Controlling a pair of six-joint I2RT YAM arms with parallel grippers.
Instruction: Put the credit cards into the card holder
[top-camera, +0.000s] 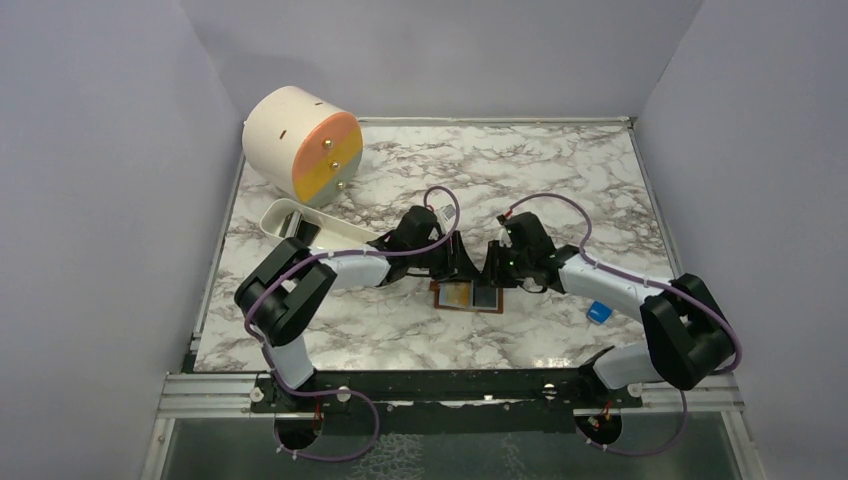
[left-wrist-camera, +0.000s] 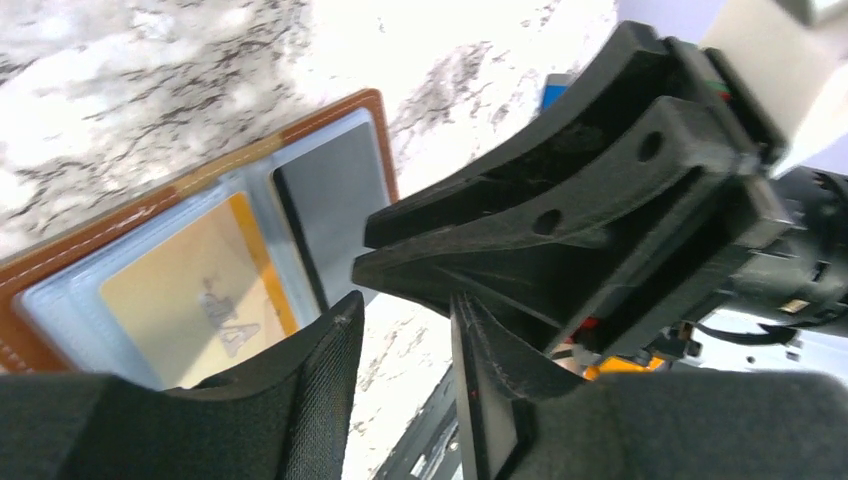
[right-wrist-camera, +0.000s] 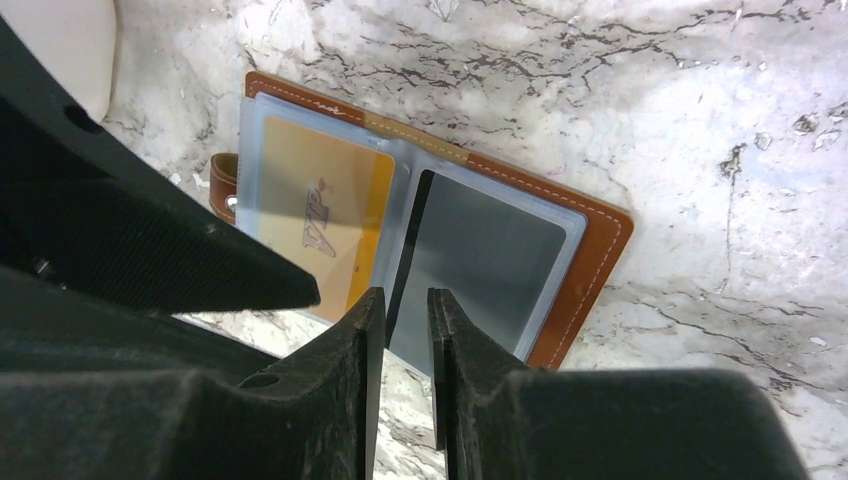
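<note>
The brown leather card holder (top-camera: 468, 308) lies open on the marble table below both grippers. A gold card (right-wrist-camera: 318, 205) with an orange edge sits in its left clear pocket, and a dark grey card (right-wrist-camera: 480, 255) fills the right pocket. My left gripper is part open beside the holder, with nothing seen between its fingers. Close to the dark card is my right gripper, its fingers a narrow gap apart. Holder and table show through that gap; whether anything thin is gripped is unclear. The holder's upper part is hidden in the top view.
At the right lies a small blue object (top-camera: 599, 312). A long cream tray (top-camera: 345, 232) with dark items at its left end stands behind my left arm. Farther back is a cream cylinder (top-camera: 290, 135) with a coloured face. The table's back right is clear.
</note>
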